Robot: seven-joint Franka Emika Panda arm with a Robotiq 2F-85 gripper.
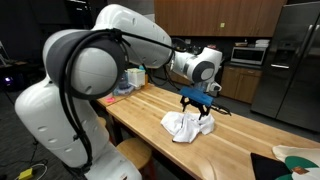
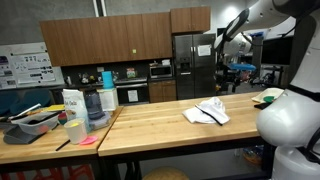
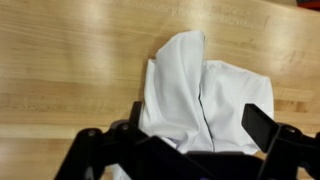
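Note:
A white cloth (image 1: 187, 125) lies crumpled on the wooden table, and in the wrist view the cloth (image 3: 178, 85) spreads in folds beneath my gripper. My fingers are open, with one dark finger on either side of the cloth's middle as seen from above. In the first exterior view the gripper (image 1: 200, 106) hangs over the cloth's far part; whether its tips touch the cloth cannot be told. The second exterior view shows the cloth (image 2: 207, 111) near the table's right part, with the gripper (image 2: 240, 92) above it.
A green-and-white tray (image 1: 298, 157) and a black pad (image 1: 268, 167) lie at the table's near right. Containers and a blue-topped bottle (image 2: 108, 88) crowd the other end. Bare wood surrounds the cloth.

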